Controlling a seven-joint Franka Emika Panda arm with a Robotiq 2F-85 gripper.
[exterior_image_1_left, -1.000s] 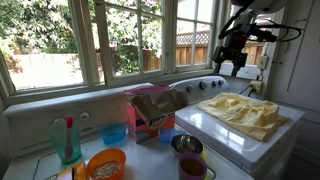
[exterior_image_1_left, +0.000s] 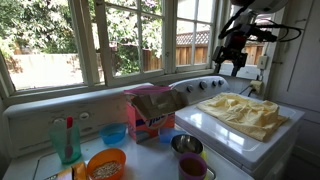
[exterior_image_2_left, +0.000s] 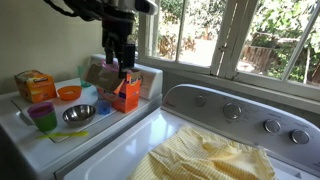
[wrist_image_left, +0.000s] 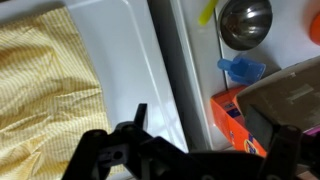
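My gripper is open, its two fingers wide apart in the wrist view with nothing between them. In exterior view 1 the gripper (exterior_image_1_left: 228, 68) hangs in the air above the back of the right-hand machine, clear of everything below. A pale yellow cloth (exterior_image_1_left: 243, 114) lies spread and wrinkled on that machine's white top; in the wrist view the cloth (wrist_image_left: 48, 100) is to the left of the fingers. An orange detergent box (exterior_image_1_left: 152, 125) with its brown flap raised stands on the left-hand machine. In the wrist view the box (wrist_image_left: 232, 120) is at the right, partly hidden by the gripper.
Left of the cloth, a metal bowl (exterior_image_2_left: 76, 113), a green-and-purple cup (exterior_image_2_left: 43, 117), an orange bowl (exterior_image_1_left: 106, 163) and a teal cup (exterior_image_1_left: 67, 140) crowd the other machine. A blue scoop (wrist_image_left: 243, 68) lies beside the box. Windows and a control panel (exterior_image_2_left: 235, 110) line the back.
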